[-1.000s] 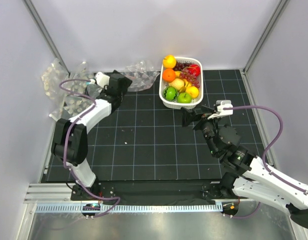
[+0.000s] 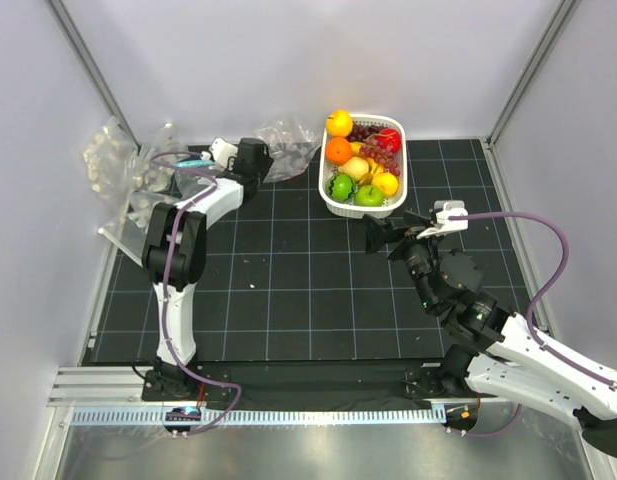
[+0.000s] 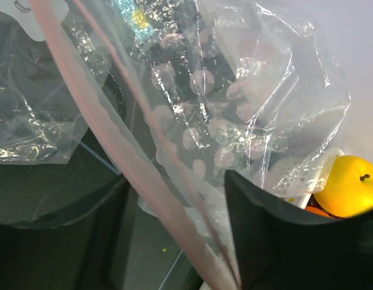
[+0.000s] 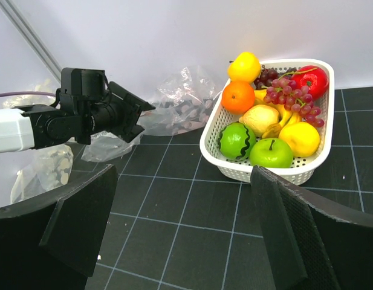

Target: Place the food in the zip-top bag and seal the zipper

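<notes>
A clear zip top bag (image 2: 289, 147) with pale round dots lies at the back, left of the fruit basket. In the left wrist view its pinkish zip strip (image 3: 123, 145) runs slantwise between the fingers of my left gripper, which stand apart on either side of it. Whether they touch the strip cannot be told. Food fills the white basket (image 2: 326, 190): a yellow apple (image 4: 244, 67), an orange (image 4: 237, 96), a small watermelon (image 4: 236, 141), a green apple (image 4: 271, 153), grapes (image 4: 290, 93) and more. My right gripper is open and empty, in front of the basket.
More clear dotted bags (image 2: 108, 165) are heaped in the back left corner against the wall. Dark tiles in the middle of the table (image 2: 288, 280) are bare. White walls close off the back and both sides.
My left gripper has shifted right, over the near left part of the dotted bag, and its arm has swung right with it. The right arm and the basket have stayed put.
</notes>
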